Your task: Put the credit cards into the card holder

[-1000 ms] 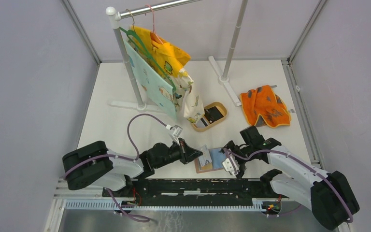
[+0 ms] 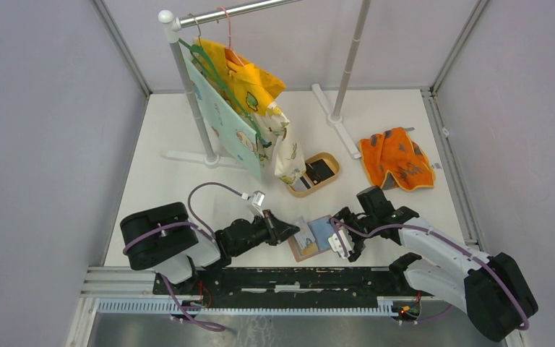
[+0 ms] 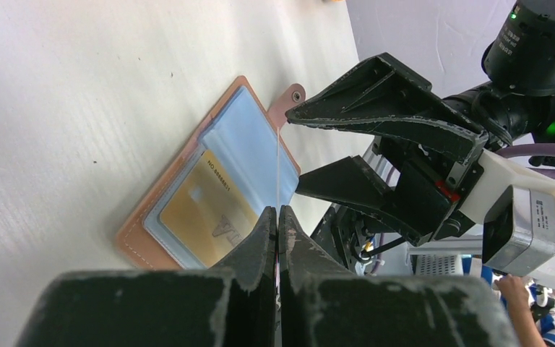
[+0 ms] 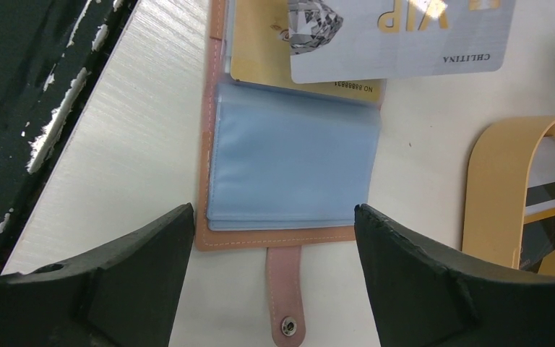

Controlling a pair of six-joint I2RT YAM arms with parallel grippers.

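The open card holder, brown-edged with clear bluish sleeves, lies flat on the table. A gold card sits in its sleeve on the left half. My left gripper is shut on a silver VIP card, which appears edge-on in the left wrist view and hangs above the holder, over part of the gold card. At the holder's clasp end, my right gripper stands part open, its fingers on either side of the blue sleeve. The left fingertip is very close to the holder's edge; contact cannot be told.
A tan basket with dark and light cards inside stands behind the holder. An orange cloth lies at the right. The clothes rack with hanging fabric rises at the back left. White table is clear at the left.
The holder and my right gripper have shifted slightly left. My left gripper, still with the silver card, moved a little left.
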